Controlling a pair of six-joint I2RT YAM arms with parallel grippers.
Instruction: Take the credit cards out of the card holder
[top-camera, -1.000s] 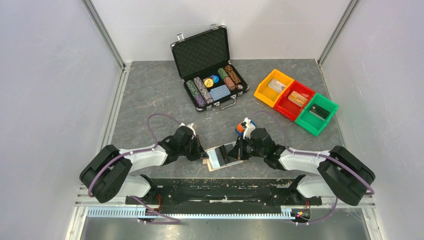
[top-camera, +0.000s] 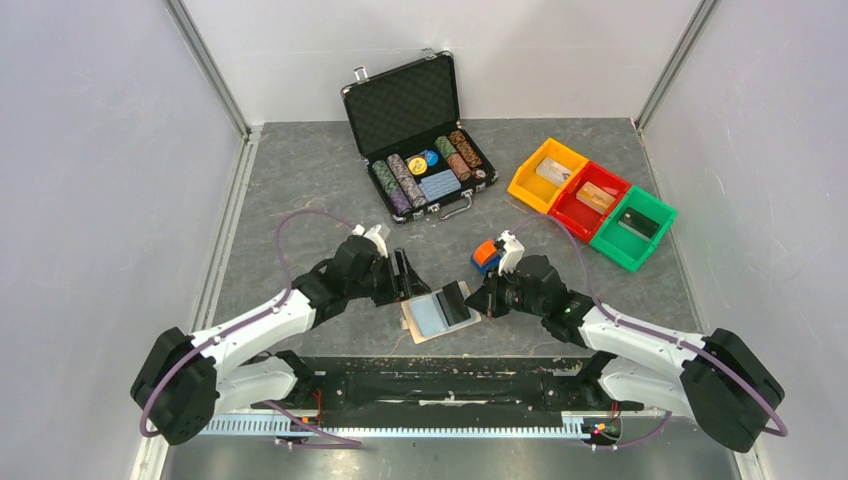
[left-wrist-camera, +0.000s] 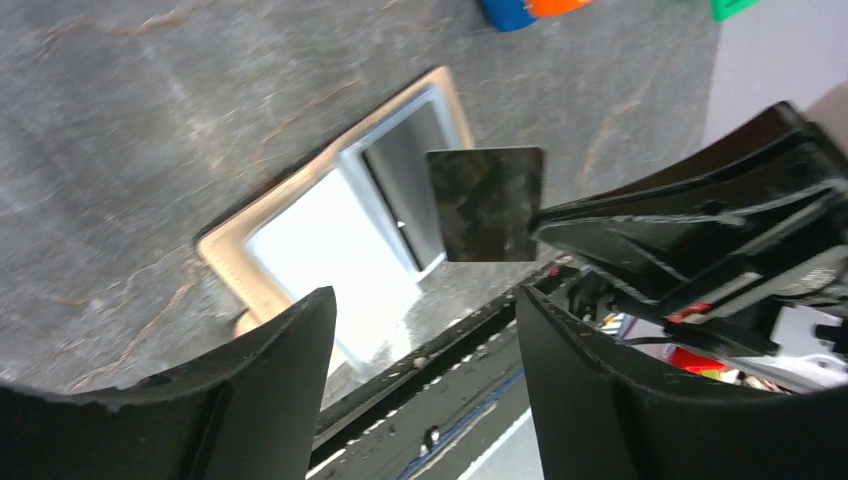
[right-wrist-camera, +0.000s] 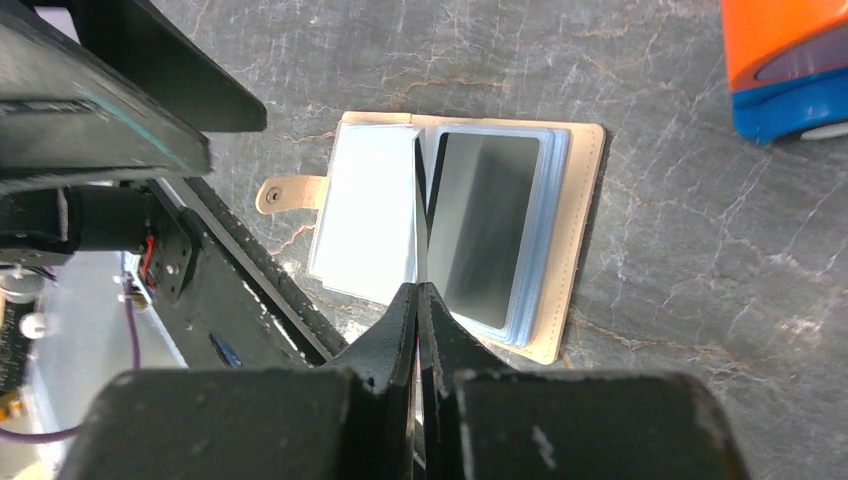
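The tan card holder (right-wrist-camera: 583, 240) lies open on the grey table, its strap out to the left in the right wrist view. One sleeve side looks white (right-wrist-camera: 368, 215), the other dark grey (right-wrist-camera: 485, 225). A thin black card (left-wrist-camera: 488, 205) stands edge-up above the holder, pinched at one side by my shut right gripper. Only its narrow edge shows in the right wrist view. My left gripper is open above the white sleeve side, with nothing between its fingers. Whether other cards lie inside the sleeves is hard to tell.
An orange and blue object (top-camera: 485, 254) sits behind the holder. Yellow, red and green bins (top-camera: 634, 250) stand at the back right, each with something inside. An open chip case (top-camera: 425, 170) is at the back. Table to the left is bare.
My left gripper has opened from shut and risen clear of the holder. The right gripper has shifted slightly, holding the black card.
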